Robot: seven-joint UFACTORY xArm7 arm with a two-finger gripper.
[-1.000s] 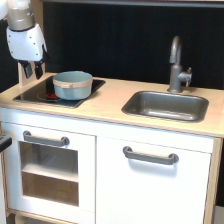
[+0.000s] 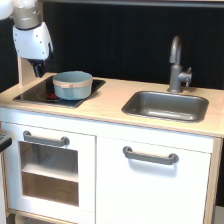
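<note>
My gripper, below a white hand, is at the upper left over the back left of the stove. Only a small dark tip shows, so whether it is open or shut is unclear. To its right, a blue-grey pot with a tan handle on its front sits upright on the black cooktop. A gap shows between the fingers and the pot. Nothing can be made out in the gripper.
A sink with a grey faucet is set into the right of the wooden counter. Bare countertop lies between cooktop and sink. Below are a windowed oven door and a white cabinet door, each with a grey handle.
The hand has shifted slightly right and its pose has turned, so that its two dark fingertips no longer show apart. Pot, sink and doors look unmoved.
</note>
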